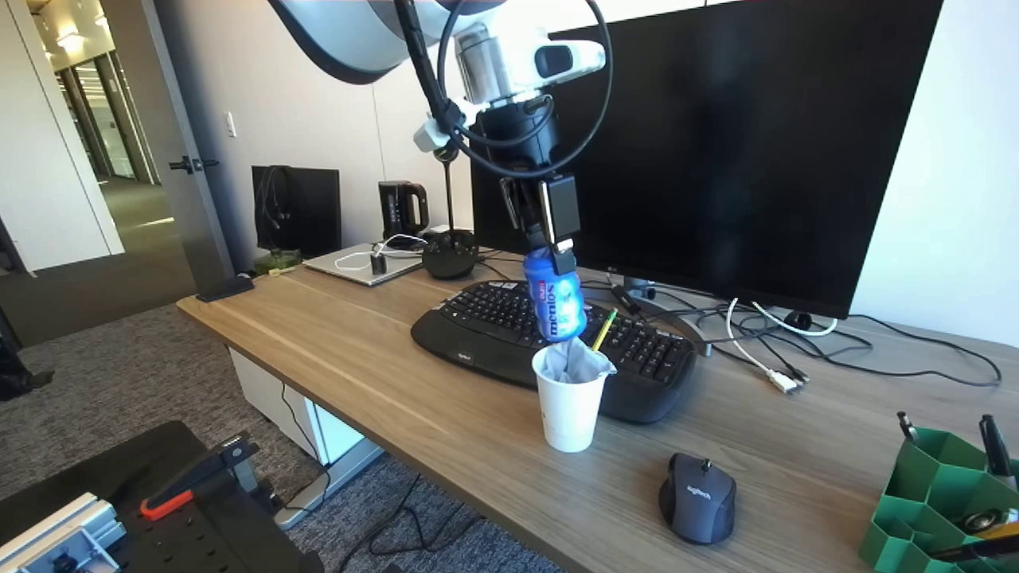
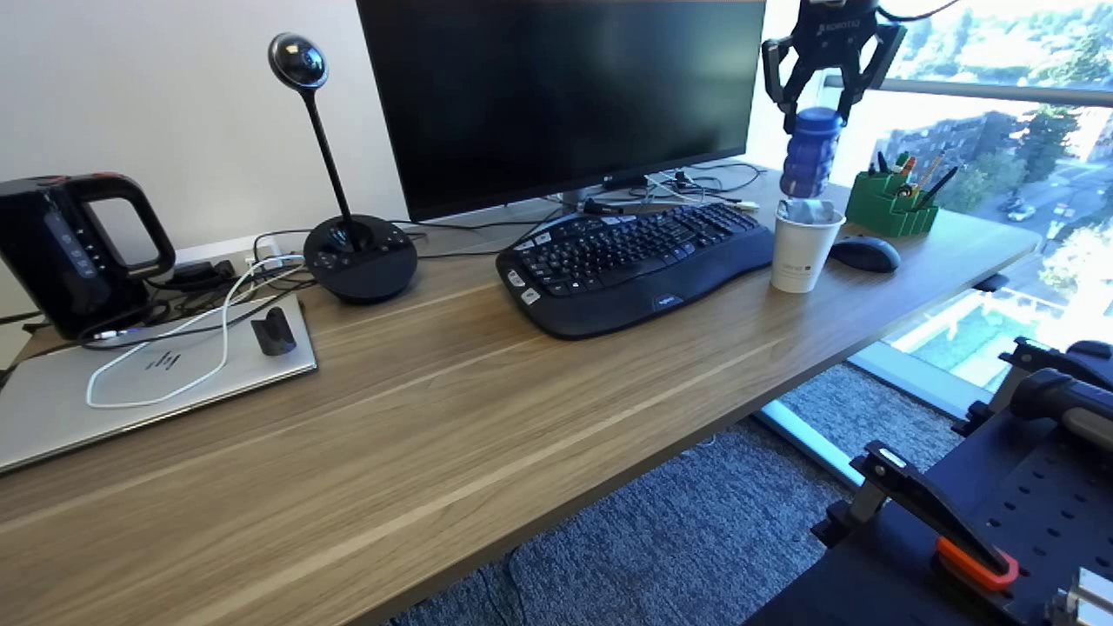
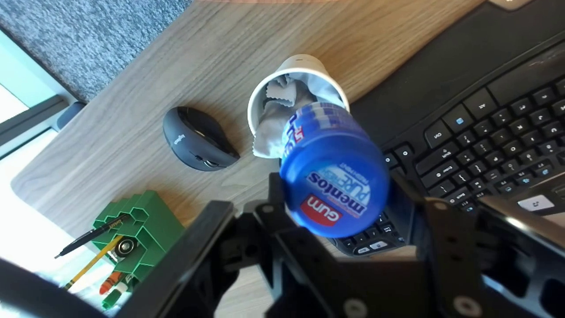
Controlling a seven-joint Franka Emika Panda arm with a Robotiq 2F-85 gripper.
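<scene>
My gripper is shut on a blue Mentos gum bottle (image 3: 333,180), gripping it near its lid. In exterior view 1 the bottle (image 1: 556,301) hangs slightly tilted above a white paper cup (image 1: 568,415). Grey wrappers (image 3: 280,119) with zigzag edges fill the cup and stick out over its rim. From exterior view 2 the bottle (image 2: 810,156) appears just over the cup (image 2: 801,256); whether its lower end touches the wrappers I cannot tell. The cup stands upright on the desk.
A black keyboard (image 1: 478,329) lies directly behind the cup, and a dark mouse (image 1: 698,498) sits to its right. Farther right stands a green pen holder (image 1: 922,496). A large monitor (image 1: 726,143) rises behind. Bare desk (image 2: 365,469) stretches away on the kettle's side.
</scene>
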